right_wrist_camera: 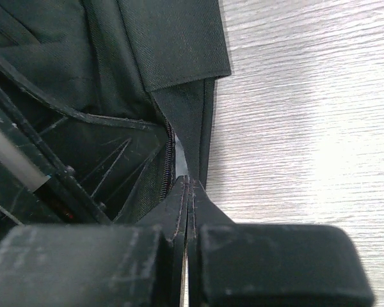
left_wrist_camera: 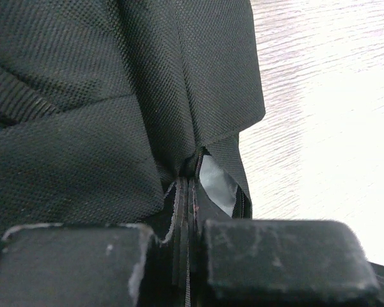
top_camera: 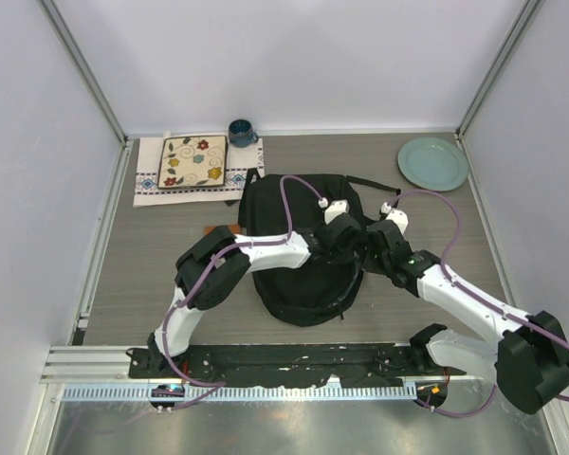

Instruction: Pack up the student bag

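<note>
The black bag [top_camera: 303, 308] lies on the table, its mouth open toward the front. My left gripper [top_camera: 353, 258] is over the bag's right side. In the left wrist view its tips are shut where the black cloth [left_wrist_camera: 168, 121] gathers into folds, apparently pinching it. The right gripper [top_camera: 369, 269] is beside it at the bag's right edge. Seen from the right wrist, its fingers are shut beside the zipper [right_wrist_camera: 169, 160]; whether any thin cloth lies between them is hidden. Over the bag, my left gripper, dark with a light band [right_wrist_camera: 16, 157] and some red, shows partly in the right wrist view.
A square flowered tile [top_camera: 192, 161] lies on a patterned cloth [top_camera: 152, 190] at the back left, near a dark blue mug [top_camera: 242, 132]. A green plate [top_camera: 432, 163] sits at the back right. Bare table shows at the front left.
</note>
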